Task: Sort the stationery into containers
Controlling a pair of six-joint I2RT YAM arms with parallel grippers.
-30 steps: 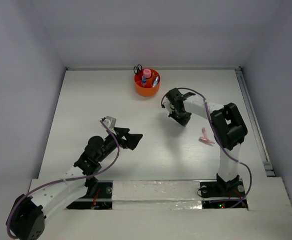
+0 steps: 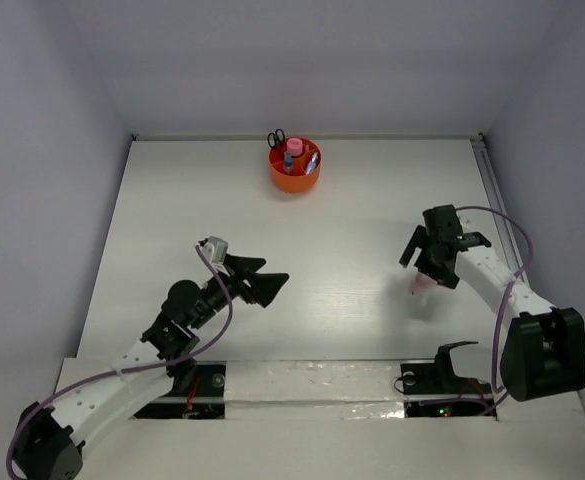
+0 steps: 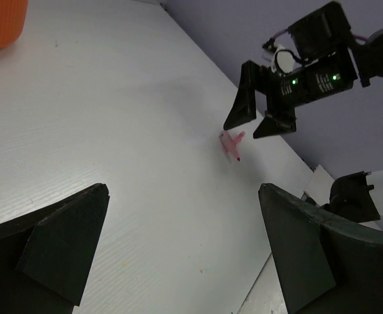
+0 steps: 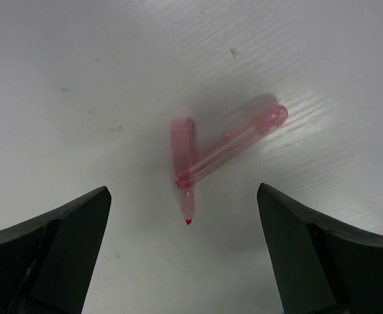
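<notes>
Two translucent pink stick-like pieces, seemingly a pen and its cap or a second pen, form a V on the table. In the right wrist view the pink-tipped pen [image 4: 183, 147] points toward the bottom, and the other pink piece [image 4: 240, 140] slants up to the right, touching it. My right gripper [image 2: 426, 276] is open above them, its fingers on either side and nothing held; it partly covers the pink pieces [image 2: 423, 284] in the top view. Standing open and empty over the left-middle table is my left gripper [image 2: 275, 289]. An orange container [image 2: 294, 183] sits at the back.
Inside the container are black-handled scissors [image 2: 276, 138], a pink round item [image 2: 294, 146], a blue-capped item [image 2: 288, 160] and other small things. Bare table [image 2: 202, 200] lies between the arms and around the container. Walls close in the back and sides.
The right arm has swung from the middle to the right, over the pink pieces. Those pieces have turned and shifted slightly since about a second ago. My left arm has barely moved.
</notes>
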